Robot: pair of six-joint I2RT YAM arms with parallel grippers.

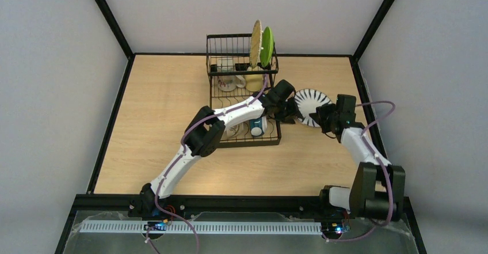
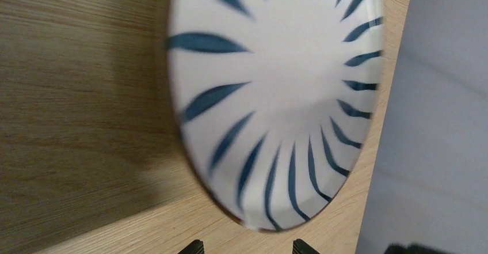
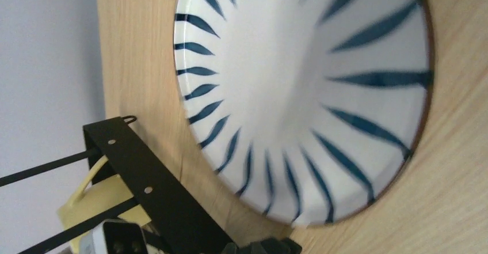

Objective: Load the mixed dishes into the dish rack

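A white plate with blue petal strokes (image 1: pixel 311 99) lies right of the black two-tier dish rack (image 1: pixel 247 143), between my grippers. In the left wrist view the plate (image 2: pixel 293 52) casts a broad shadow, and its near edge looks lifted. My left gripper is open, its tips apart below the rim with nothing between them. Over at the plate's right side, my right gripper (image 1: pixel 314 116) is shut. The right wrist view shows its fingers (image 3: pixel 270 246) close to the rim of the plate (image 3: pixel 276 64), with nothing visible between them.
A tan plate (image 1: pixel 256 44) and a green plate (image 1: pixel 267 46) stand upright in the rack's upper tier. Lower down are a white mug (image 1: pixel 226 83), a yellow mug (image 1: pixel 254 82) and a blue-and-white cup (image 1: pixel 258 127). The table's left side is clear.
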